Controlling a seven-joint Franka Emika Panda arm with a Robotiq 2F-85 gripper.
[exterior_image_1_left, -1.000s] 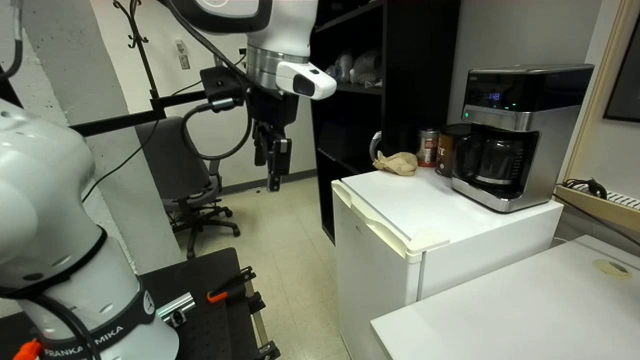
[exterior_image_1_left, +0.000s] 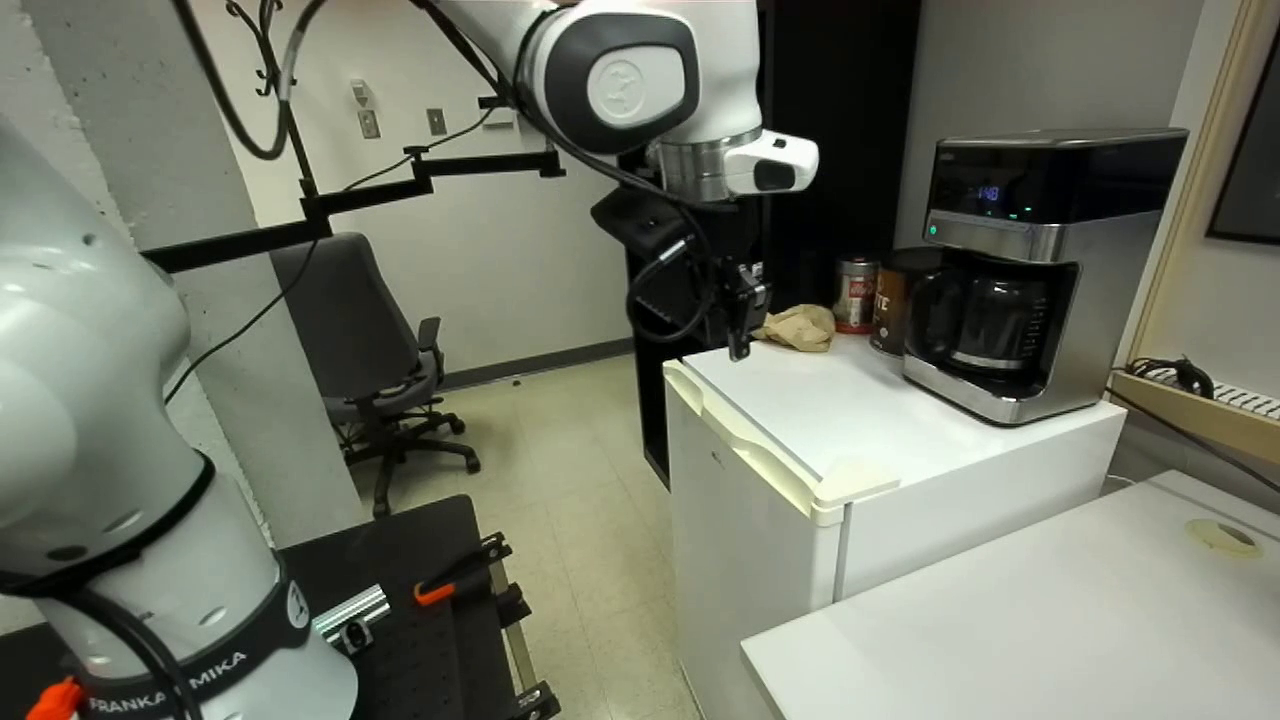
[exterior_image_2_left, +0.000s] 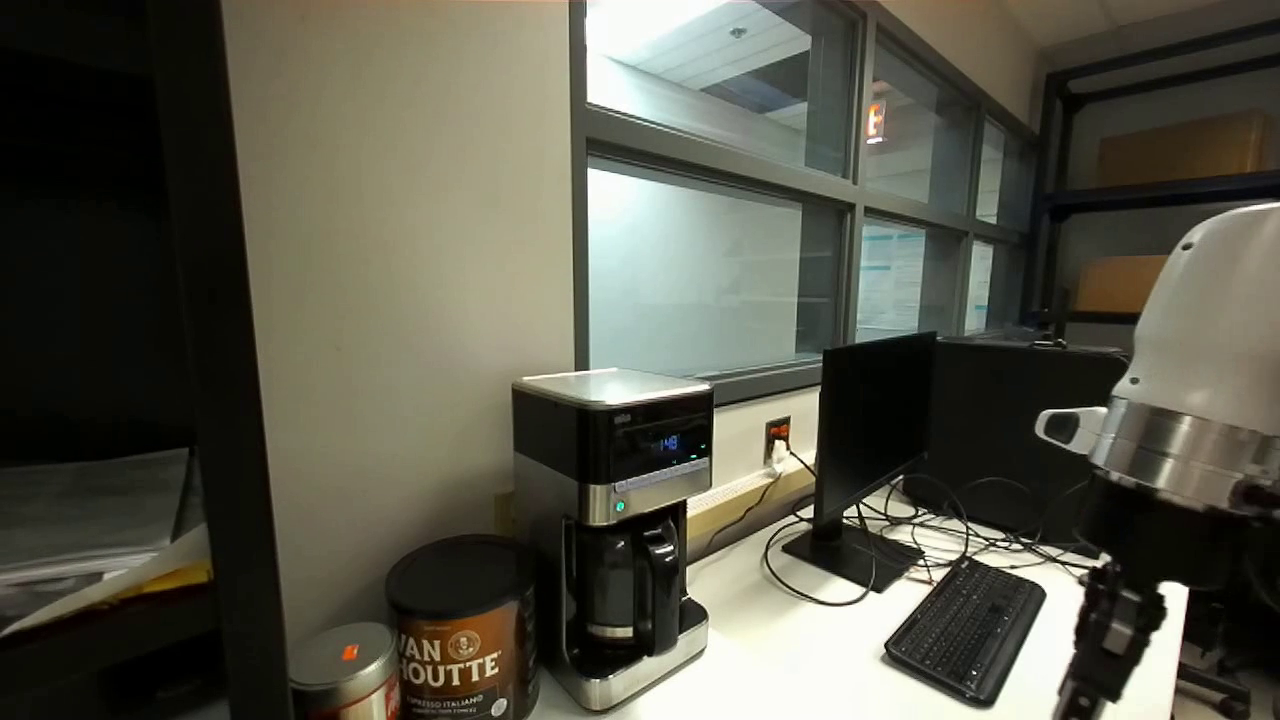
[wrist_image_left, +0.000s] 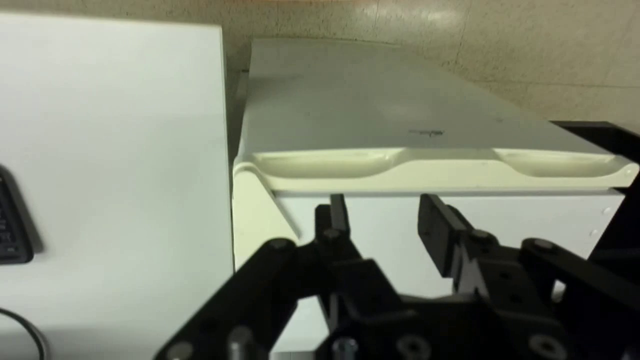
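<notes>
My gripper hangs over the white top of the small fridge (wrist_image_left: 384, 228), its two black fingers spread apart with nothing between them. In exterior view 1 the gripper (exterior_image_1_left: 739, 336) is seen above the fridge's far front edge, left of the crumpled brown paper (exterior_image_1_left: 800, 328). At the back of the fridge top stands the coffee maker (exterior_image_1_left: 1056, 270), its glass carafe (exterior_image_1_left: 999, 318) inside. Exterior view 2 has the coffee maker (exterior_image_2_left: 612, 528) left of centre and the gripper (exterior_image_2_left: 1089, 672) at the lower right, its tips close to the frame's bottom edge.
Beside the coffee maker are a brown coffee can (exterior_image_2_left: 465, 648) and a smaller silver-lidded can (exterior_image_2_left: 348, 672). A white desk (exterior_image_1_left: 1056, 600) adjoins the fridge, bearing a keyboard (exterior_image_2_left: 967, 630), a monitor (exterior_image_2_left: 882, 420) and loose cables. Most of the fridge top's front is bare.
The arm has swung right in exterior view 1, bringing my gripper from over the floor to over the fridge top. The mug-like handle by the paper is now hidden behind my gripper.
</notes>
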